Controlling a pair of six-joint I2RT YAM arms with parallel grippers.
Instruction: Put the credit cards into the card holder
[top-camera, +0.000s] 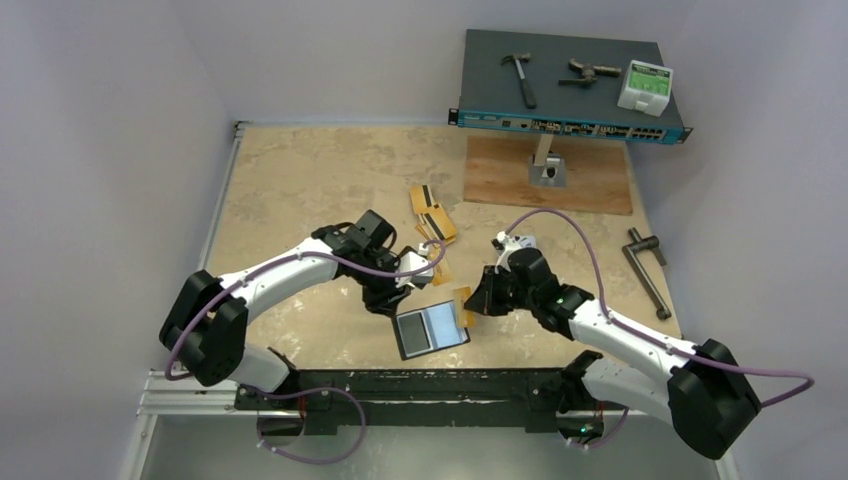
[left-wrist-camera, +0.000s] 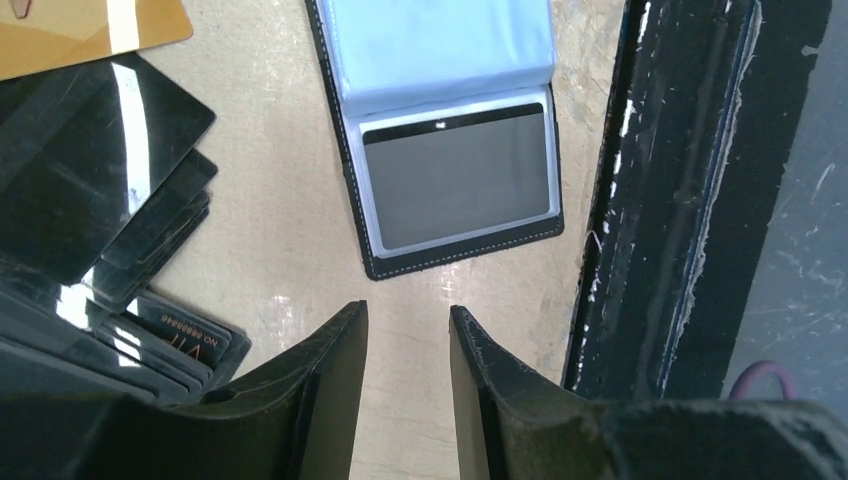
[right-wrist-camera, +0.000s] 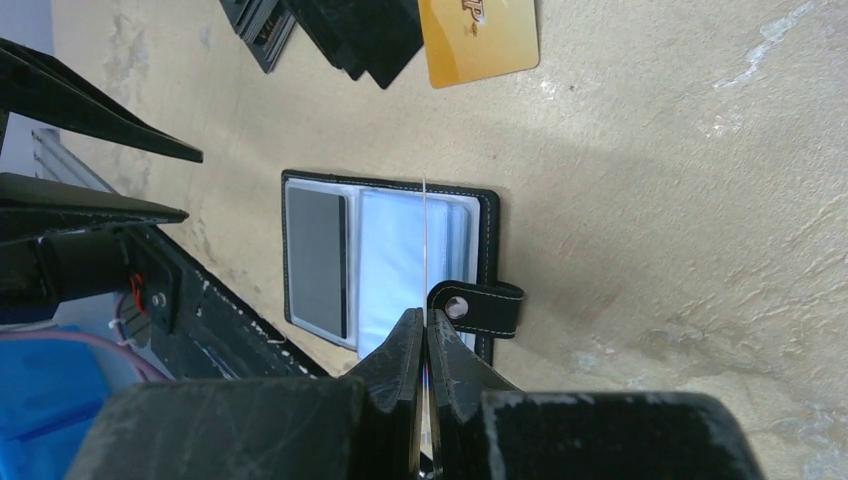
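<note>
The card holder (top-camera: 413, 335) lies unfolded near the table's front edge. In the right wrist view its clear sleeves and black snap strap (right-wrist-camera: 490, 308) show. My right gripper is shut on a thin gold card (top-camera: 464, 308), seen edge-on as a fine line in its own wrist view, above the holder's strap side. Beside the holder's opposite end, my left gripper hangs open and empty. Several gold cards (top-camera: 437, 222) lie farther back. Black cards (left-wrist-camera: 90, 165) are spread near the left gripper, mostly hidden by that arm from above.
A network switch (top-camera: 560, 75) carrying hammers (top-camera: 520, 80) and a white-green box (top-camera: 647, 88) stands at the back right. A metal tool (top-camera: 650, 275) lies at the right edge. The table's back left is bare.
</note>
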